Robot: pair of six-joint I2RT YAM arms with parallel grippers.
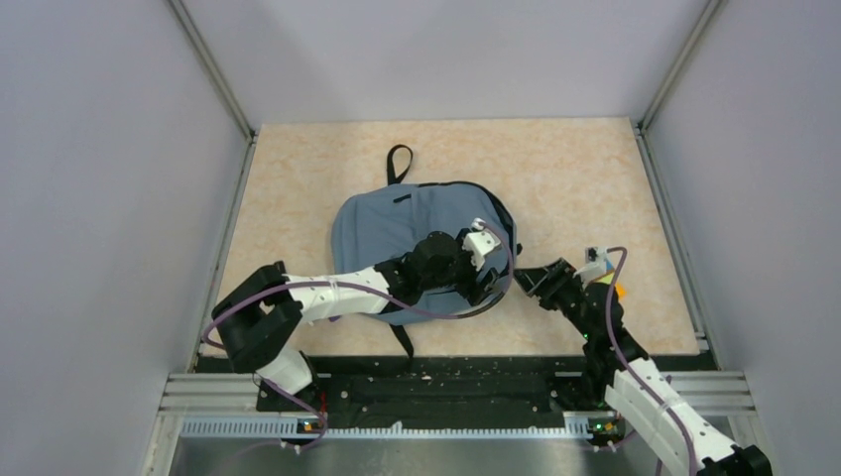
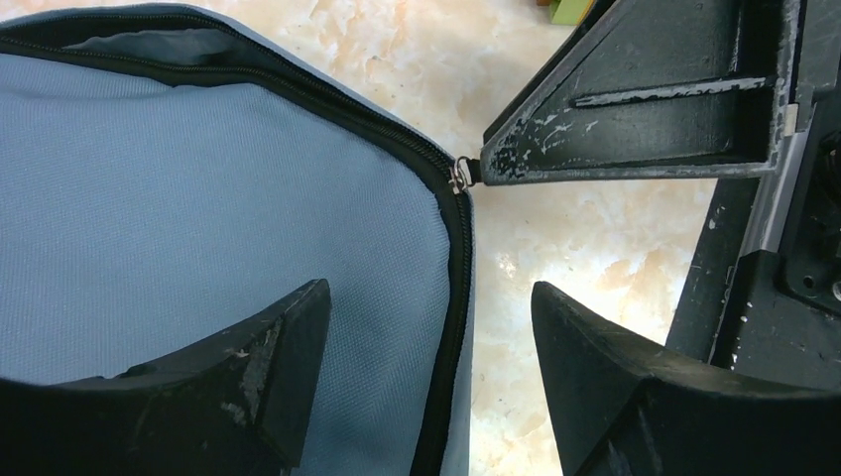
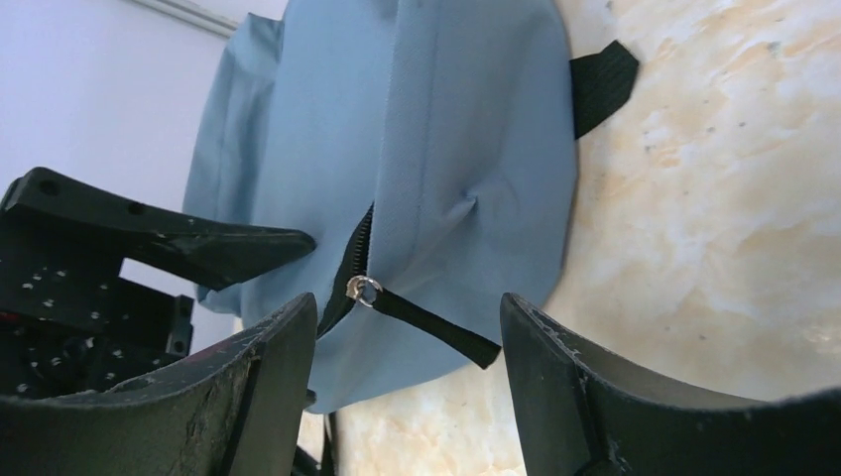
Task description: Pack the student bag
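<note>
A blue-grey bag (image 1: 372, 228) lies flat mid-table, its black zipper (image 2: 317, 97) partly open along the far edge. The metal slider and black pull tab (image 3: 436, 329) show at the bag's right corner. My right gripper is open there, with the tab lying between its spread fingers. Over the same corner, my left gripper also stands open: one finger (image 2: 283, 347) is above the fabric, the other beyond the zippered edge. In the right wrist view the left gripper's finger (image 3: 198, 243) comes close beside the slider.
Black straps (image 1: 400, 167) stick out from the bag's far and near sides. Small coloured items (image 1: 619, 290) lie partly hidden behind the right arm. The two grippers are very close together. The table's far right and far left are clear.
</note>
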